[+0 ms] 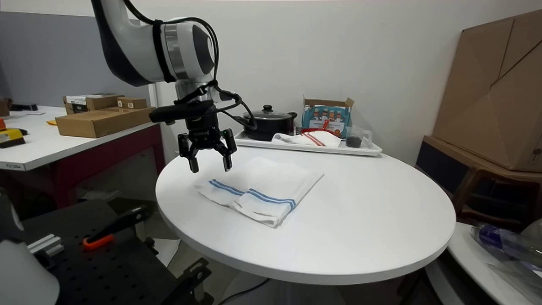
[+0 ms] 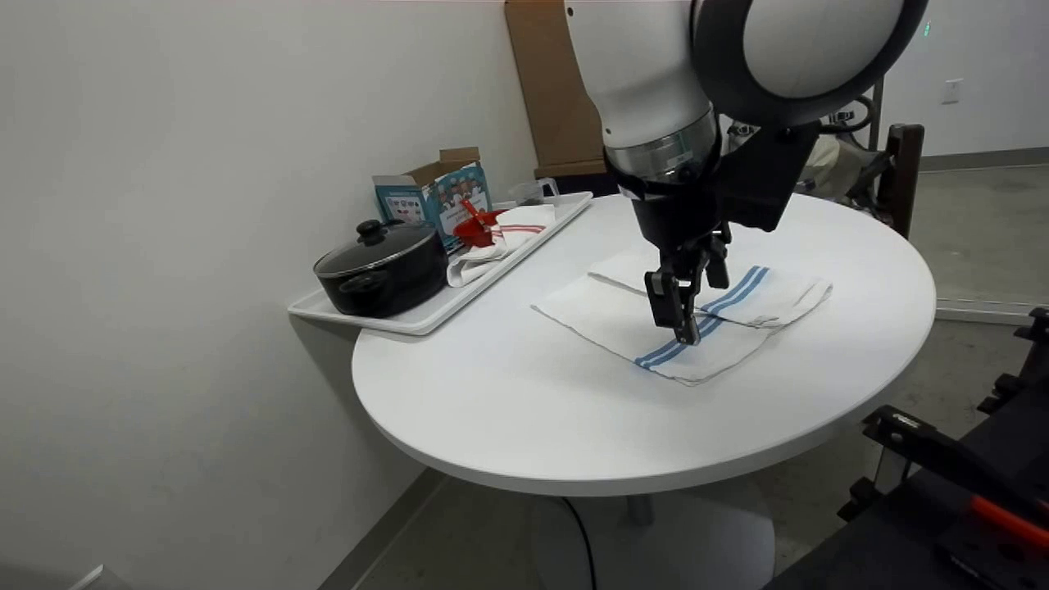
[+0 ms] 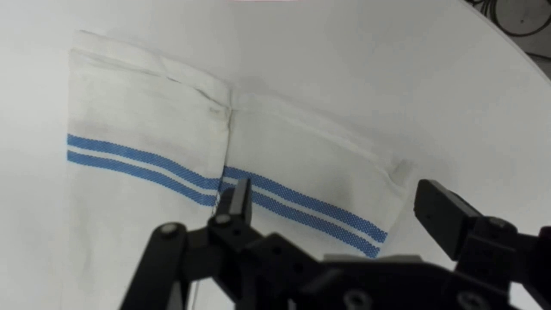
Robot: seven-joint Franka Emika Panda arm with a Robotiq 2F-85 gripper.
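Observation:
A white towel with blue double stripes [image 1: 277, 185] lies folded on the round white table [image 1: 366, 218], one layer overlapping another along a seam near its middle. In the wrist view the towel [image 3: 144, 119] fills the left and centre, its striped end facing up the picture. My gripper [image 1: 211, 165] hangs above the table by the towel's left corner, fingers spread wide and empty. Seen from the wrist, the gripper has one finger [image 3: 240, 199] over the towel's seam and the other finger [image 3: 441, 219] past the towel's edge, over bare table.
At the back, a white tray [image 1: 376, 151] holds a lidded black pot [image 1: 268, 124], a red-striped cloth [image 1: 310, 138], a blue box [image 1: 326, 117] and a clear cup [image 1: 359, 137]. The table's right side is clear. A dark perforated stand [image 1: 101, 264] is at lower left.

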